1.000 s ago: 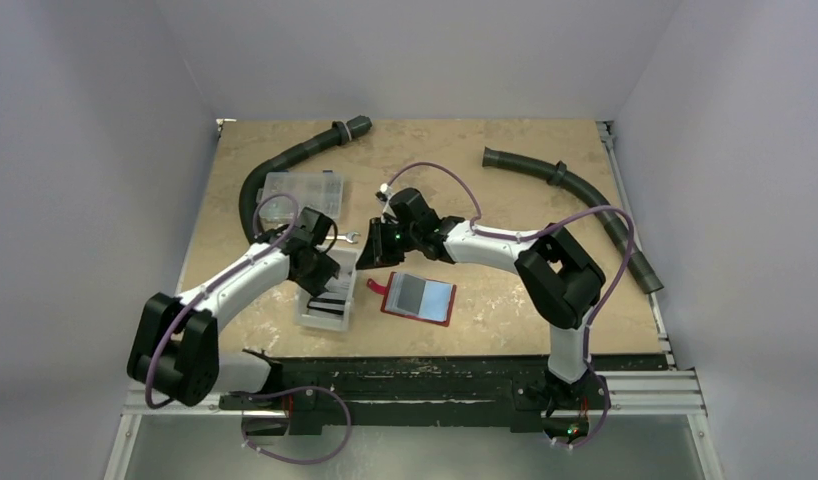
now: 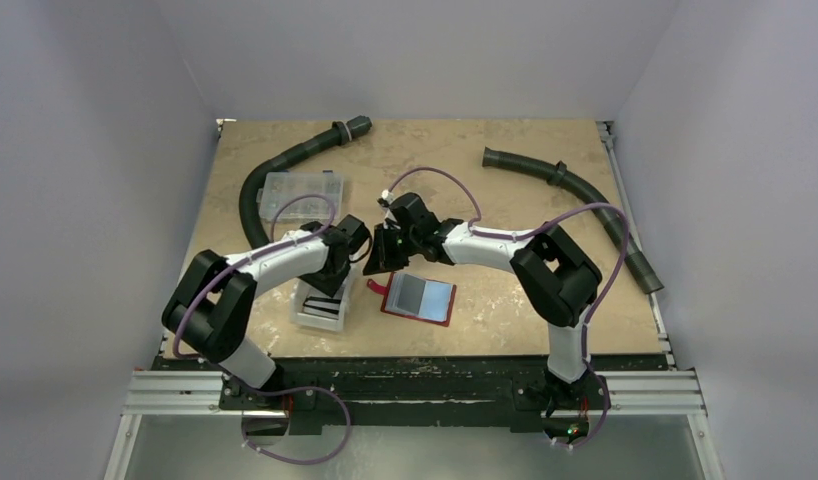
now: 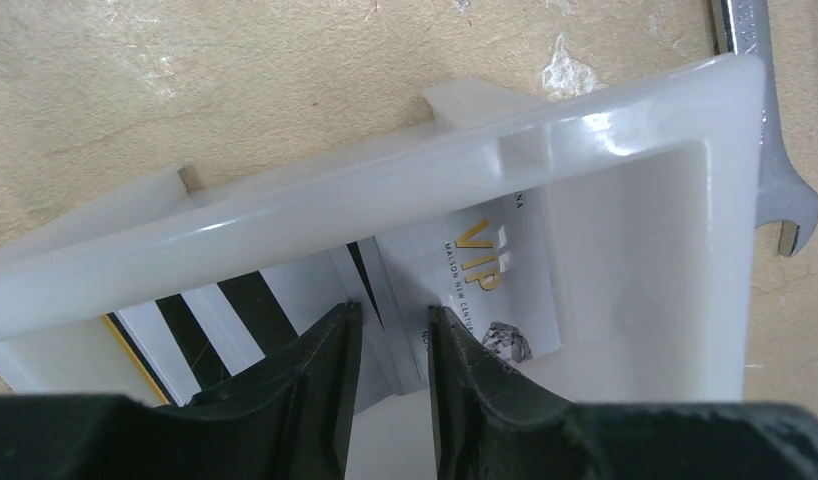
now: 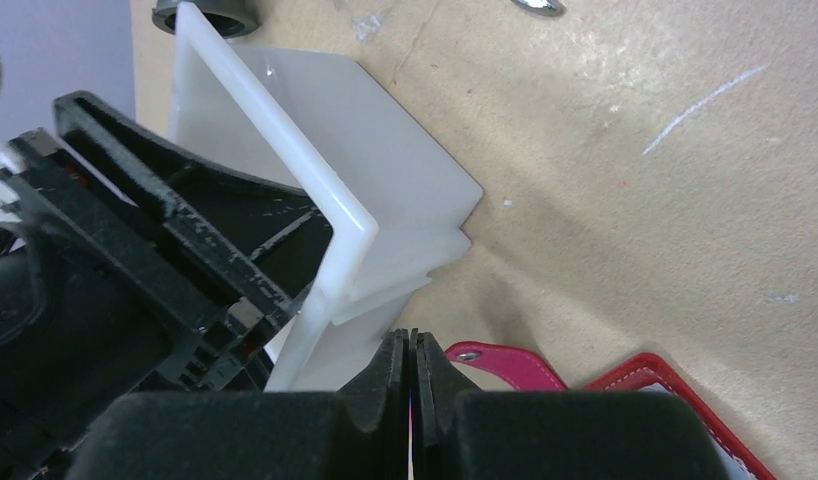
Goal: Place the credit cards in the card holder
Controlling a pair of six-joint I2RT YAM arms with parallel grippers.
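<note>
In the left wrist view, a white card marked VIP [image 3: 482, 260] and black-and-white striped cards [image 3: 215, 335] lie slanted in a white plastic box [image 3: 625, 135]. My left gripper reaches into the box over the cards. A narrow gap remains between its fingers, with pale card edges showing in it; contact with the pads is unclear. The red-edged card holder [image 2: 421, 298] lies open to the right of the box, its red strap [image 4: 513, 364] toward the box. Above the strap, close to the box's side, is my right gripper, fingertips nearly together and a thin sliver of red visible between its fingers.
A wrench [image 3: 777, 165] lies beside the box. Behind stands a clear organizer case [image 2: 301, 190]. Dark hoses curve along the left [image 2: 253, 195] and right [image 2: 590, 195] of the table. Right of the holder, the tabletop is bare.
My left gripper has moved right over the box, now covering the wrench in the top view. The box has shifted slightly left. My right gripper has moved slightly right and nearer the front.
</note>
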